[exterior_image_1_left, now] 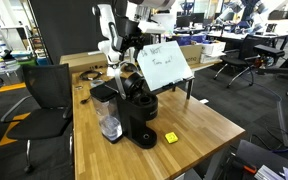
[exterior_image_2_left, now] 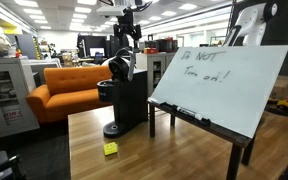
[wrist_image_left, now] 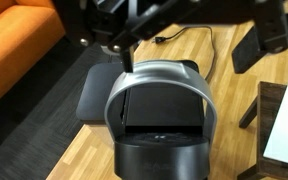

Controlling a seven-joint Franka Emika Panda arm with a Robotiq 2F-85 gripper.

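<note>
A black coffee machine [exterior_image_1_left: 137, 115] stands on the wooden table with a clear water tank on its side. Its silver arched handle [wrist_image_left: 156, 72] and black top [wrist_image_left: 164, 155] fill the middle of the wrist view. My gripper is above the machine, its dark fingers [wrist_image_left: 246, 52] spread wide on either side of the handle in that view. Nothing is held between them. In exterior view 2 the arm comes down behind and over the machine [exterior_image_2_left: 132, 100]. How far the fingers are from the handle is hard to judge.
A whiteboard [exterior_image_2_left: 219, 85] reading "Do NOT Turn on!" leans on a black stand beside the machine. A small yellow block [exterior_image_1_left: 171, 137] lies on the table in front. The front of the table [exterior_image_2_left: 174, 155] is mostly clear. A black chair [exterior_image_1_left: 44, 115] stands left.
</note>
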